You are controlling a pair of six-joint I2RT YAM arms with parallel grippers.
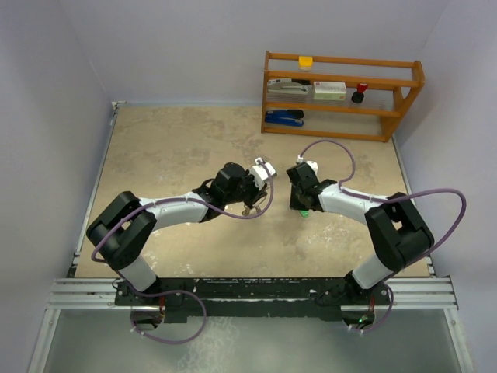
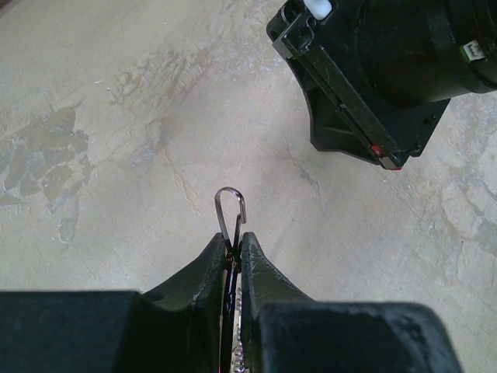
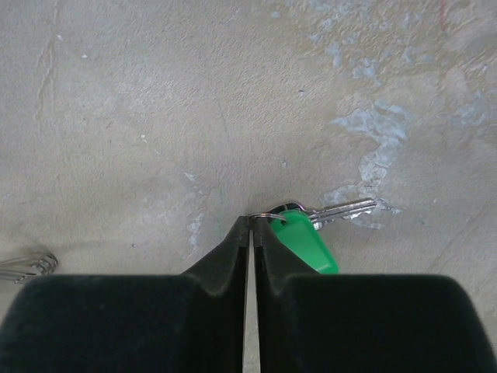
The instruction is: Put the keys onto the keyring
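In the left wrist view a metal keyring [image 2: 231,194] stands up with an open hooked end. My left gripper is shut on its wire, and metal keys [image 2: 238,342] show below the fingers. From above, those keys [image 1: 252,209] appear under the left gripper [image 1: 262,197]. A key [image 3: 347,210] with a green tag [image 3: 307,242] and a thin wire loop [image 3: 268,216] lies under my right gripper. The right fingertips are close together at the loop's left end; whether they grip it cannot be told. From above, the right gripper [image 1: 298,208] hides part of the tag.
A wooden shelf [image 1: 342,109] stands at the back right, holding a blue stapler [image 1: 285,117], a box [image 1: 329,91] and other small items. Bare table [image 1: 178,140] spreads to the left and in front. Only a short gap separates the two grippers.
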